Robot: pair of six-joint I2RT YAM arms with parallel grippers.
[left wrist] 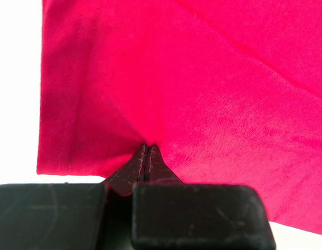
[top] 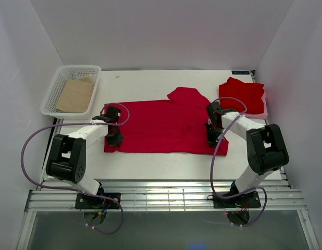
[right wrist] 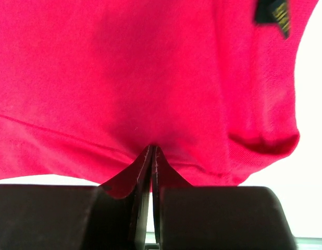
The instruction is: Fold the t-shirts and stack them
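A red T-shirt [top: 161,133] lies spread across the table in a long folded band, one flap sticking out at the upper right. At its left end my left gripper [top: 113,138] is shut on the cloth; in the left wrist view its fingertips [left wrist: 141,159] press into the fabric near a hemmed corner. At the right end my right gripper [top: 212,138] is also shut on the shirt; in the right wrist view its fingertips [right wrist: 146,159] sit in the cloth near the lower edge, with a dark label at upper right.
A white basket [top: 50,97] with a tan cloth [top: 73,95] stands at the back left. More red fabric [top: 238,94] rests on a pink container [top: 257,112] at the back right. The table [top: 161,169] is otherwise bare in front of the shirt and behind it.
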